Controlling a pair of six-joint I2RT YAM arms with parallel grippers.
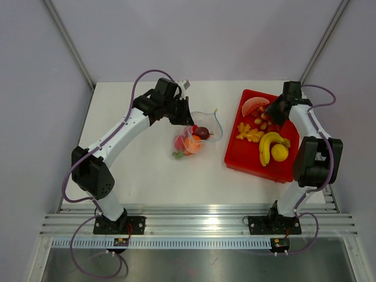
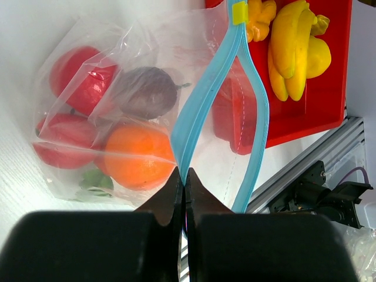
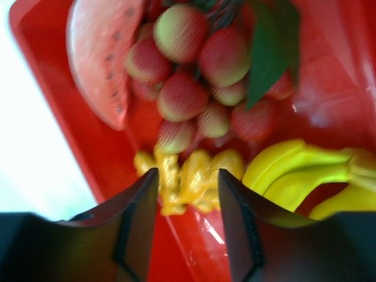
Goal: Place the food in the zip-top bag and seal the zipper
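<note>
A clear zip top bag [image 2: 147, 50] with a blue zipper edge [image 2: 205, 100] lies with its mouth spread. Inside are an orange [image 2: 138, 155], a dark purple fruit [image 2: 147, 93] and red produce [image 2: 82, 79]. My left gripper is shut on the bag's blue edge. Over the red bin [image 1: 249, 161], my right gripper stands part open with nothing between its fingers. Below it in the right wrist view are yellow ginger-shaped food [image 3: 200, 176], a lychee bunch [image 3: 188, 94] with green leaves, a watermelon slice [image 3: 103, 53] and bananas [image 3: 294, 170].
A lemon [image 1: 279, 153] sits beside the bananas in the bin. The bin's raised walls surround the food. White table [image 1: 135, 176] lies clear in front of the bag and between bag and bin.
</note>
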